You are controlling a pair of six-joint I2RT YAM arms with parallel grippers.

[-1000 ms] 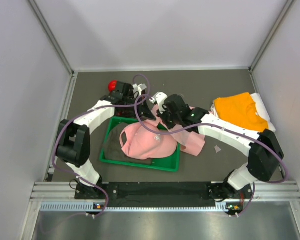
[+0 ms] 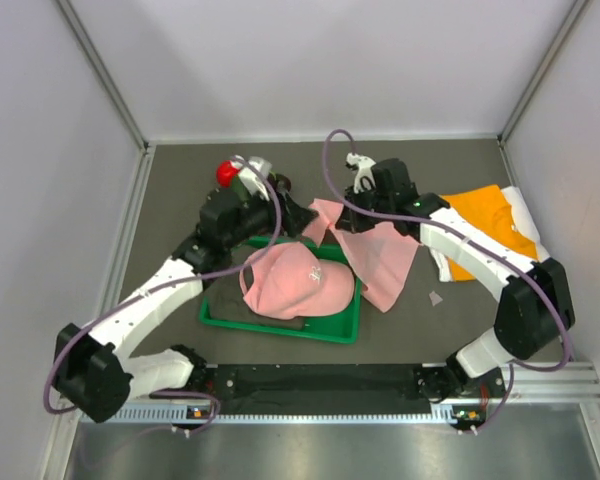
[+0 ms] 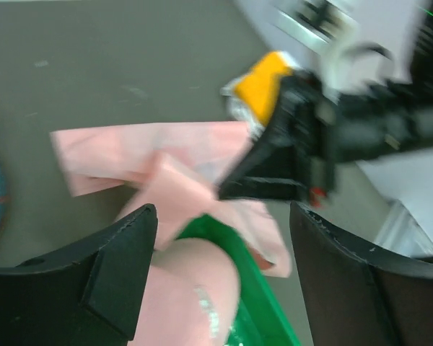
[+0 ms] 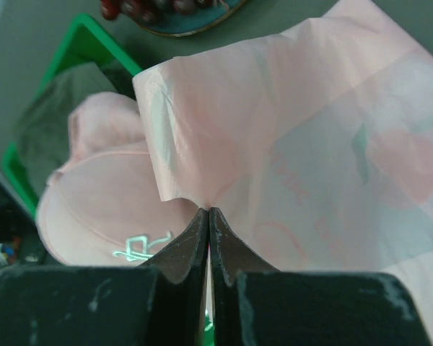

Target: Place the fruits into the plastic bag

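The pale pink plastic bag [image 2: 380,265] lies crumpled over the right rim of the green basket [image 2: 270,329]. My right gripper is shut at the bag's folded edge, pinching the thin plastic [image 4: 289,130]. My left gripper stands open above the bag and basket, nothing visible between its fingers; the right gripper appears beyond it in the left wrist view. Fruits show behind the left arm: a red one [image 2: 225,172] at the back left and dark grapes [image 4: 148,11] on a blue plate.
A pink cap [image 2: 295,285] and dark cloth fill the basket. An orange cloth [image 2: 490,225] on white lies at the right. Bare table is clear at the back and front right.
My left arm has risen and shifted, its gripper now wider over the bag. My right gripper has moved up and rightward, and the bag is spread further right.
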